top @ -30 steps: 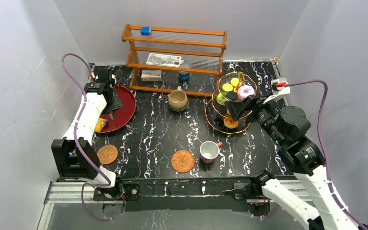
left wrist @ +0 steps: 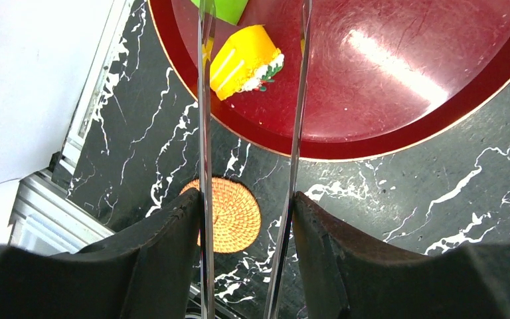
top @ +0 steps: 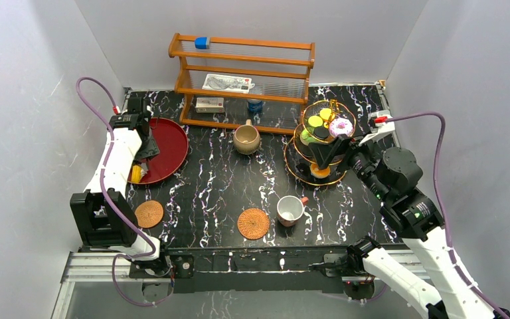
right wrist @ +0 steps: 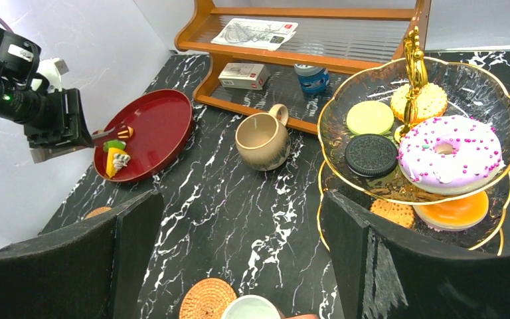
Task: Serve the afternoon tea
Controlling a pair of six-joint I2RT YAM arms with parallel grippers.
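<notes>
My left gripper hangs part open over the red plate, its fingers holding metal tongs whose arms straddle a yellow cake slice with white and green trim; a green piece lies behind it. Whether the fingers touch the slice is unclear. My right gripper is open and empty beside the gold tiered stand, which holds a pink sprinkled donut, a dark cookie, pale biscuits and an orange-topped cake. A beige mug stands centrally, a white cup near the front.
A wooden rack with boxes and a blue jar stands at the back. Two woven coasters lie near the front. Grey walls enclose both sides; the table's middle is mostly clear.
My left arm has shifted slightly left over the plate. The right arm has moved very slightly.
</notes>
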